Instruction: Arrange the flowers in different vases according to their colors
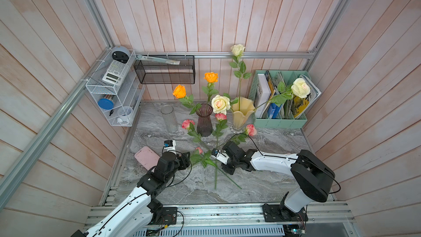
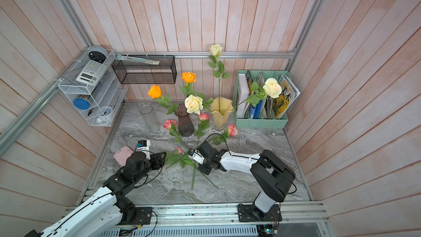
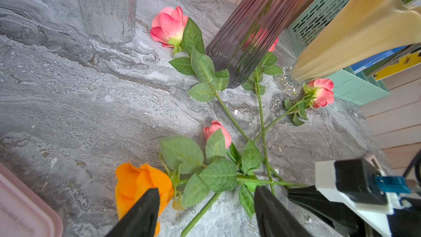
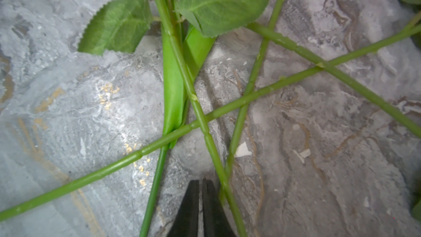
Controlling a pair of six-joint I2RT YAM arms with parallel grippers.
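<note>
Pink roses [image 3: 168, 25] and an orange rose [image 3: 142, 188] lie on the counter with crossed green stems [image 4: 188, 74]. A purple vase [image 1: 204, 125] holds orange roses [image 1: 211, 77]; a yellow vase [image 1: 241, 115] holds white roses [image 1: 300, 87]. A clear vase [image 1: 169, 120] stands empty at left. My left gripper is open at lower left, above the orange rose. My right gripper is over the stems in the middle, its fingertips close together with only a narrow gap; whether a stem is between them is not clear, none shows there.
A pink tray [image 1: 144, 157] lies at the left. A mint file box [image 1: 280, 122] stands at the back right, a wire shelf [image 1: 115, 105] at the back left, and a mesh basket [image 1: 164, 76] hangs on the rail.
</note>
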